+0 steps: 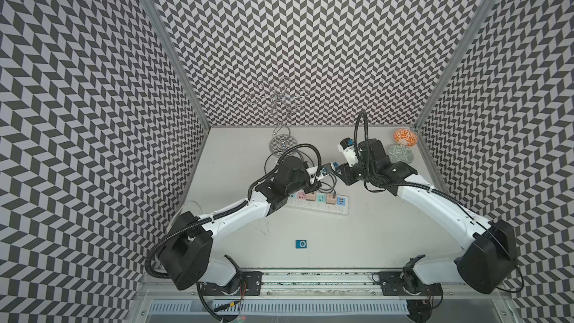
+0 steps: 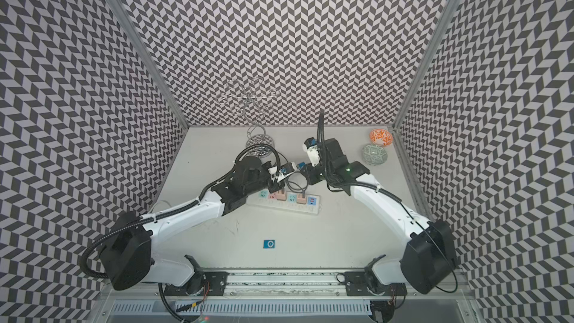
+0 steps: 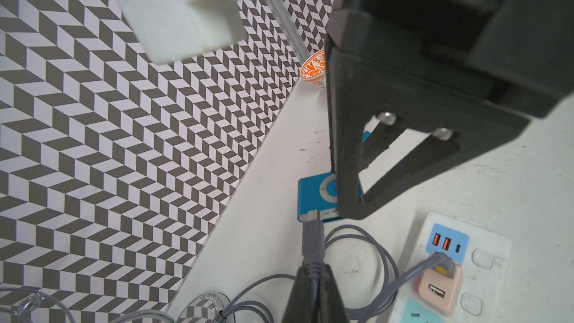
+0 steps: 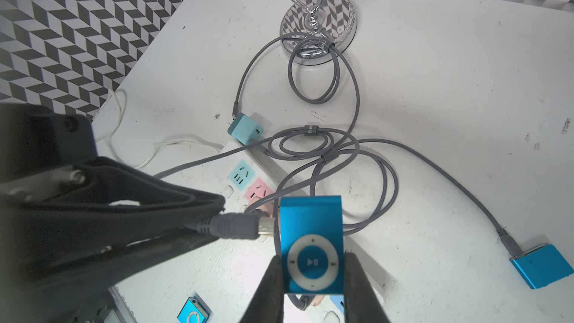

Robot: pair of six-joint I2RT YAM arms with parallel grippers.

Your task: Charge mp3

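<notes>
My right gripper is shut on a blue mp3 player [image 4: 311,221], held up above the table with its round control ring showing. Opposite it, my left gripper is shut on a grey cable plug [image 3: 312,242]. The plug's bare metal tip [image 4: 267,226] points at the player's side edge and lies very close to it. In the left wrist view this tip overlaps a corner of the player [image 3: 315,191]; whether they touch, I cannot tell. Part of the player is hidden behind the right gripper's dark finger [image 3: 352,194].
Below stands a white power strip [image 1: 320,204] with adapters plugged in. A second blue player [image 1: 300,243] lies near the front edge; another [image 4: 541,266] lies on the table with a cable in it. Coiled cables [image 4: 382,203] and a chrome stand [image 4: 320,24] are behind. Bowls [image 1: 404,137] sit back right.
</notes>
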